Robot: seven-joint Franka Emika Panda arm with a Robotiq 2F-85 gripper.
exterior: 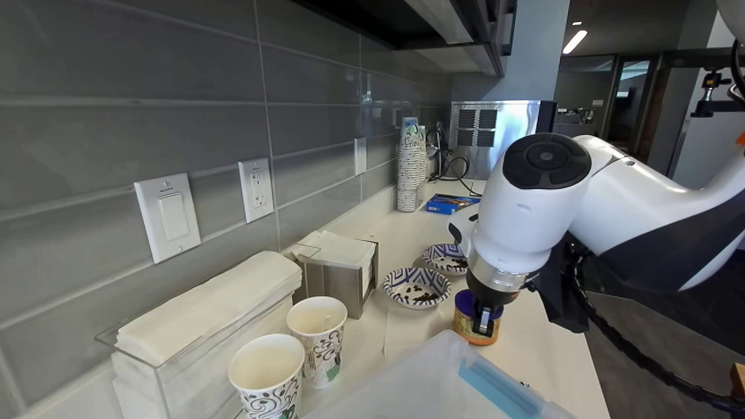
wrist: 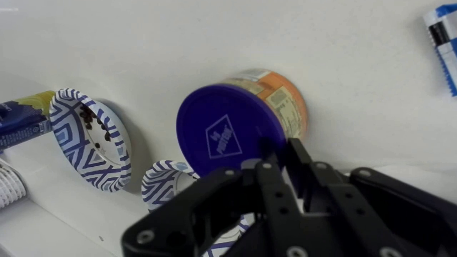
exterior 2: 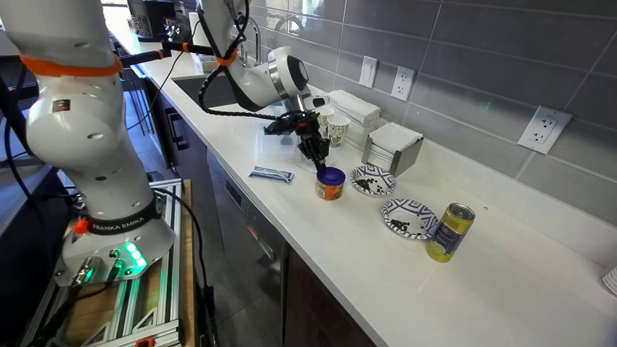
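A jar [exterior 2: 330, 184] with a purple lid [wrist: 229, 126] and an orange, yellowish label stands upright on the counter [exterior 2: 370, 248]. My gripper is right at the lid's edge in the wrist view, its two dark fingers close together with a narrow gap between them. In exterior view 1 the gripper [exterior: 483, 322] points down in front of the jar [exterior: 476, 328], on the side nearer that camera. Whether the fingers pinch the lid's rim or only touch it cannot be told.
Two patterned bowls [exterior 2: 373, 180] with dark bits inside are beside the jar; a can [exterior 2: 450, 232] stands past them. A wrapped bar [exterior 2: 272, 174], paper cups [exterior: 318, 338], a napkin holder [exterior: 335, 279] and a clear plastic container [exterior: 433, 384] are also nearby.
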